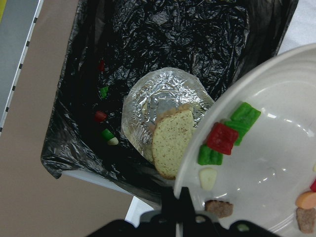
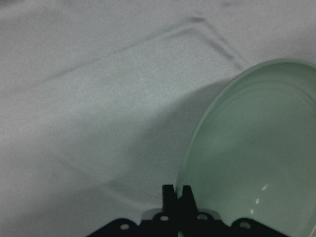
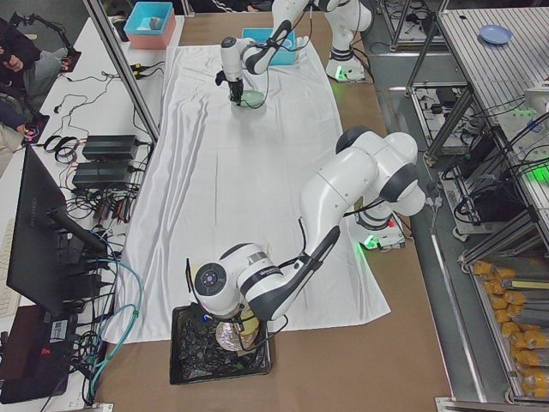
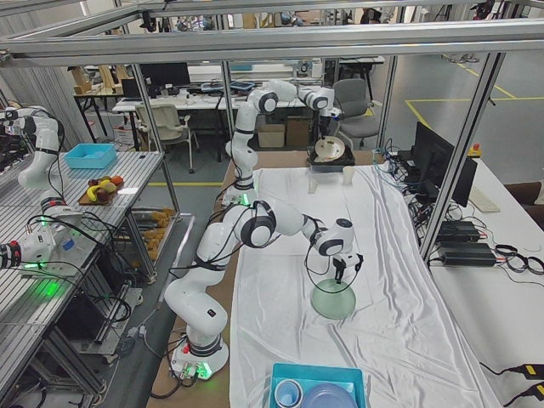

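My left gripper is shut on the rim of a white plate (image 1: 266, 158) carrying green, red, brown and pale food pieces. It holds the plate over a black-bag-lined bin (image 1: 173, 34) containing foil (image 1: 148, 94), a bread slice (image 1: 170, 143) and a few small bits. In the right wrist view, my right gripper is shut on the rim of a pale green plate (image 2: 252, 138) above the white cloth.
A blue tub (image 4: 280, 370) with plate and cup stands beside the right arm. Cups (image 4: 348, 175) stand near the bin. The middle of the cloth (image 3: 232, 172) is clear.
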